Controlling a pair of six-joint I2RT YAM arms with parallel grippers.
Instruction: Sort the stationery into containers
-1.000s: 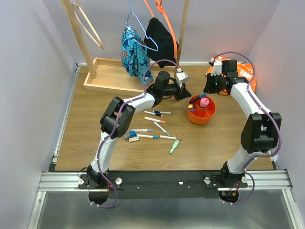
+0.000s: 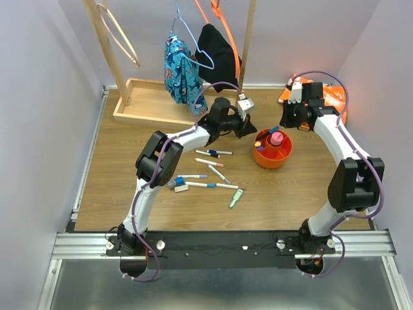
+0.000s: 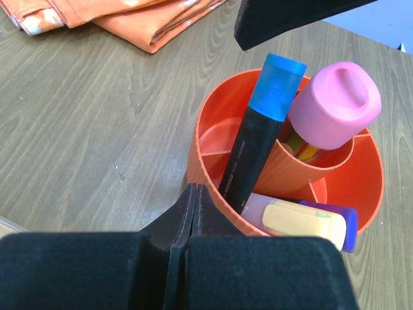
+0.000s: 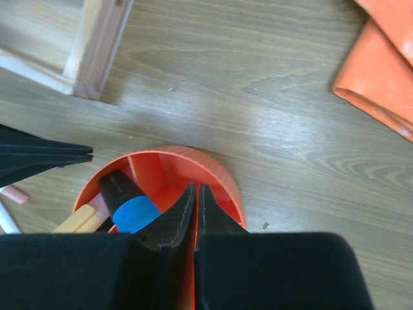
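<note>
An orange round organizer point(image 2: 272, 161) stands right of centre on the table, holding a black marker with blue cap point(image 3: 253, 152), a pink-capped item point(image 3: 335, 103) and cream and purple pieces point(image 3: 303, 223). My left gripper is shut beside the organizer's rim, nothing visible between its fingers. My right gripper hangs above the organizer, nearly shut; a sliver of orange shows between its fingers. Loose pens and markers point(image 2: 210, 185), an eraser-like block point(image 2: 181, 188) and a pale green item point(image 2: 235, 198) lie on the table left of the organizer.
A wooden tray point(image 2: 142, 113) and hanging rack with clothes stand at the back. Folded orange cloth point(image 2: 334, 97) lies at the back right. The front right of the table is clear.
My right arm has moved slightly to the right since a second ago. The left arm and the table's objects look unchanged.
</note>
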